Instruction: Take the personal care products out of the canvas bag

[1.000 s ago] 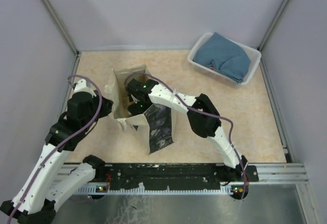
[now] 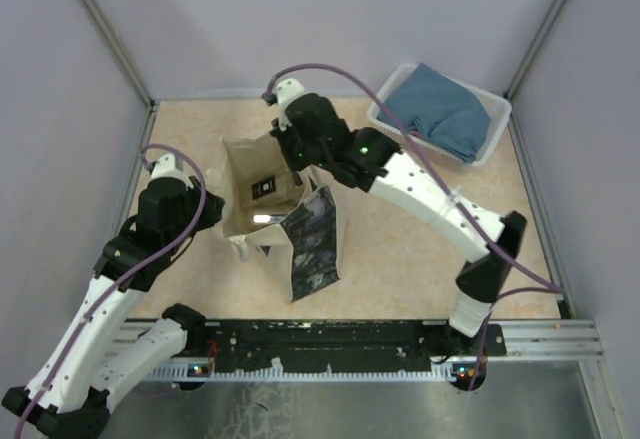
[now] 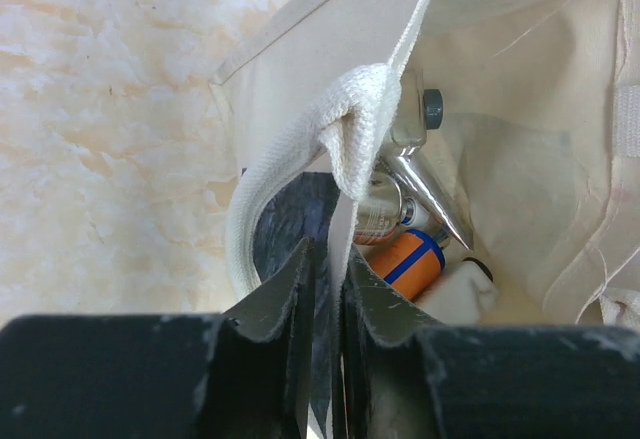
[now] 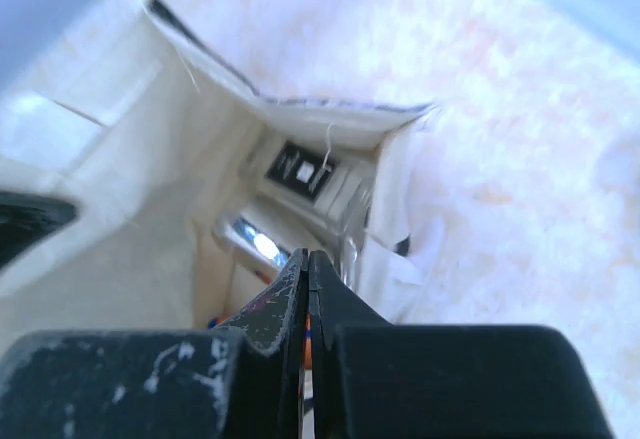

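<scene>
The canvas bag stands open, with several personal care products inside. A clear bottle with a dark label lies in it, beside a shiny container. From the left wrist view I see a silver tube, an orange bottle with blue bands and a white item in the bag. My left gripper is shut on the bag's rim, near the white handle. Above the bag, my right gripper is shut with nothing between its fingers; the bottles lie below and apart from it.
A white basket holding a blue cloth stands at the back right. The tabletop right of the bag is bare beneath my right arm. Walls enclose the back and both sides.
Down in the canvas bag, my right gripper closed its fingers but caught none of the personal care products. My right gripper has risen out of the bag, empty, uncovering the products inside. The left gripper stays at the rim, with only a slight shift of the cloth earlier.
</scene>
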